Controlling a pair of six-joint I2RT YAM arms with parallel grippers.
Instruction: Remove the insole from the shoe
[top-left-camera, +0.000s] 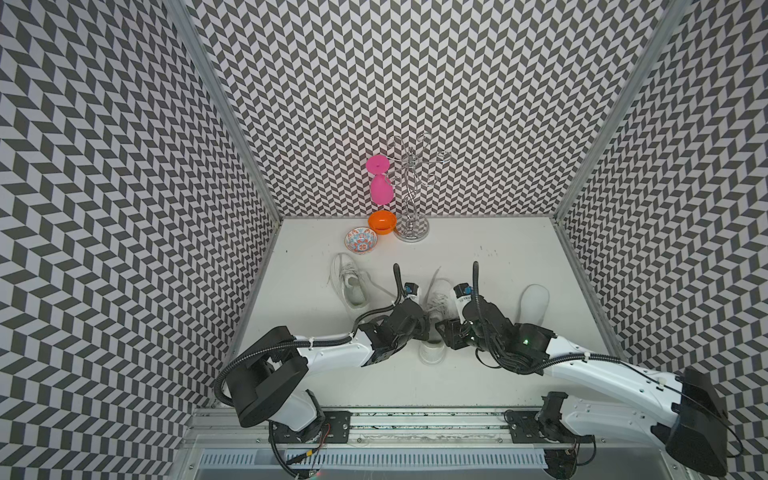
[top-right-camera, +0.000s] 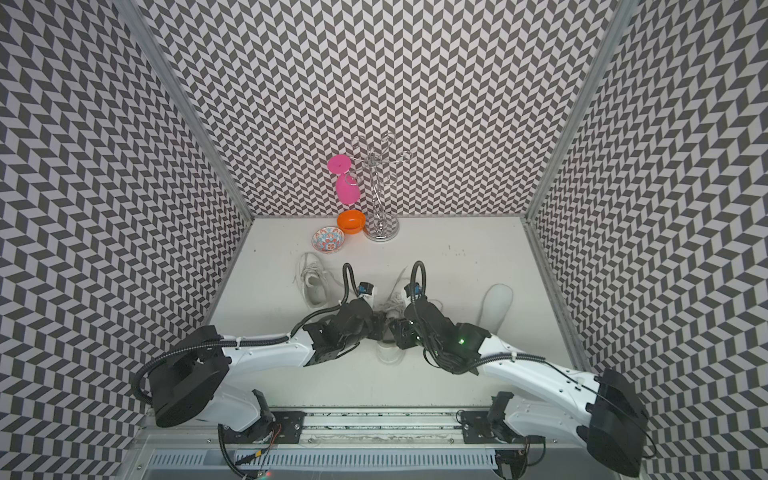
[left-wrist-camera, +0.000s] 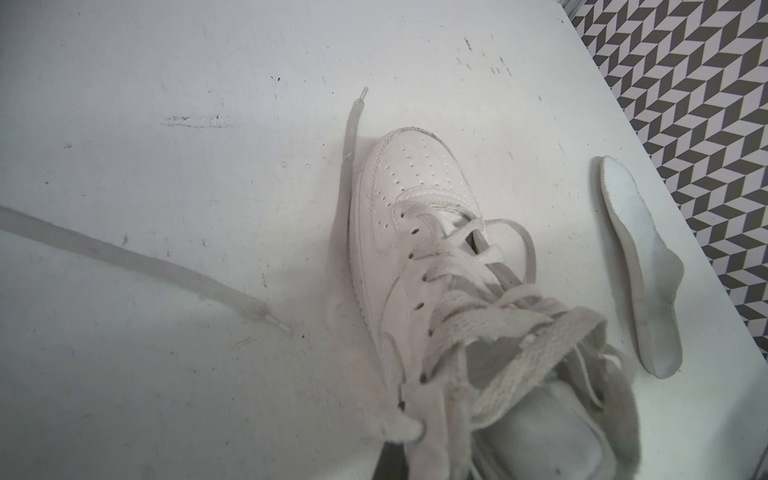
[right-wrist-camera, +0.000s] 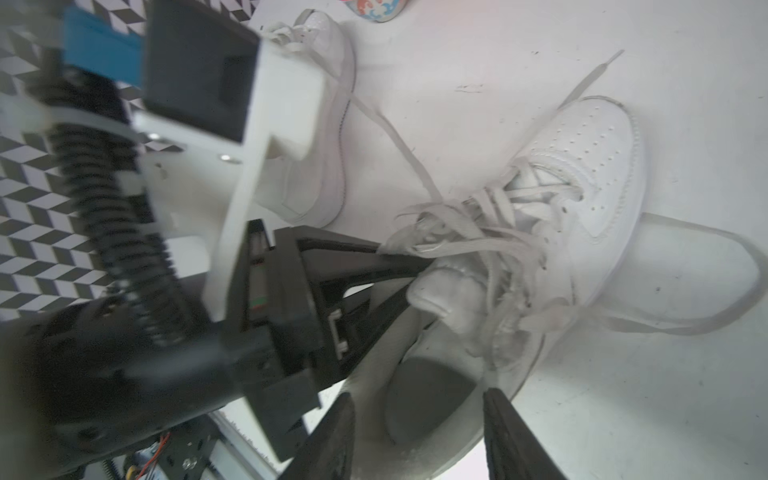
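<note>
A white laced shoe (left-wrist-camera: 416, 172) stands mid-table, toe pointing away, and both grippers are at it. Inside its opening, the right wrist view shows the grey insole surface (right-wrist-camera: 428, 396). My left gripper has its fingers closed together at the collar beside the tongue (right-wrist-camera: 452, 296), apparently pinching the thin edge. One dark finger (left-wrist-camera: 389, 464) shows outside the collar in the left wrist view; the other is hidden. Over the heel opening, the fingers of my right gripper stand apart with nothing gripped between them. A loose insole (left-wrist-camera: 640, 264) lies on the table to the right.
A second white shoe (top-left-camera: 352, 284) is at the left, its lace trailing toward the middle. Behind it are a patterned bowl (top-left-camera: 361, 240), an orange bowl (top-left-camera: 382, 222) and a metal stand (top-left-camera: 412, 228) with pink items. The back right of the table is clear.
</note>
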